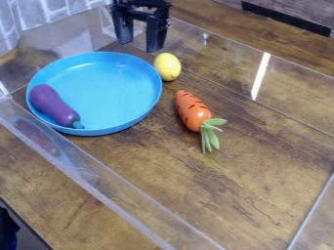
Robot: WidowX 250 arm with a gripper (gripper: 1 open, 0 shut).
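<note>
The black gripper (140, 37) hangs at the top centre of the camera view, above the back of the blue plate (100, 78), with its fingers apart and nothing visible between them. A purple eggplant (51, 104) lies in the plate's left side. A yellow lemon (167, 65) lies just right of the plate's back rim. An orange toy carrot (193, 111) with green leaves lies on the wooden surface to the right of the plate.
Clear low plastic walls surround the wooden surface (222, 195). The front and right of the surface are otherwise clear.
</note>
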